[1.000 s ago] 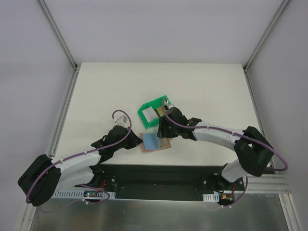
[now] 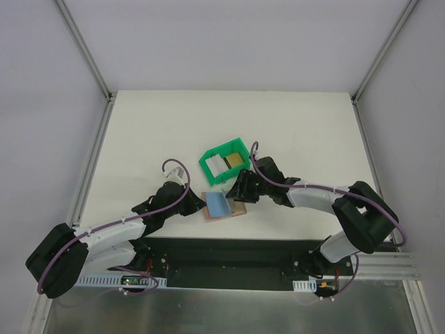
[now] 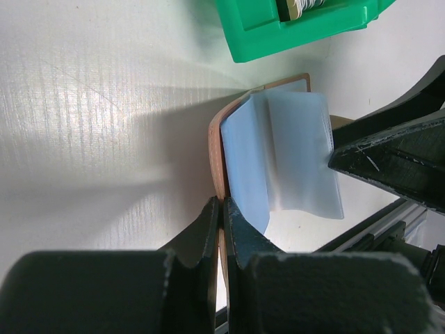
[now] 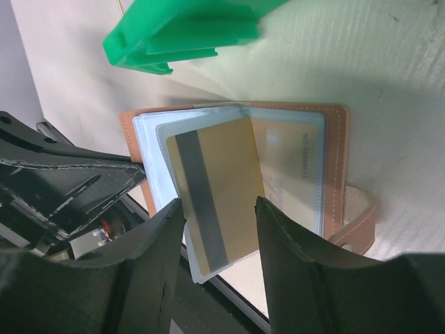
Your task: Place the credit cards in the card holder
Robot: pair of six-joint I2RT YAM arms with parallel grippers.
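The card holder (image 2: 217, 217), brown-edged with clear bluish sleeves, lies spread near the table's front. My left gripper is shut on the brown edge of its cover. A gold card (image 4: 226, 174) with a dark stripe sits in a half-raised sleeve; another pale card (image 4: 288, 160) shows in the page beneath. Over this sleeve stands my right gripper, fingers apart, its left fingertip overlapping the gold card's left side. Whether it touches the card is unclear. Other cards, white (image 2: 216, 165) and gold (image 2: 234, 160), are in the green box (image 2: 224, 148).
Just behind the card holder stands the green box, close to both grippers. A strap with a snap (image 4: 358, 226) sticks out from the holder's right side. White table (image 2: 167, 122) is clear behind and to both sides.
My right gripper and forearm have swung and shifted slightly right and toward the front, staying by the holder's right side. The left arm, holder and green box look unmoved.
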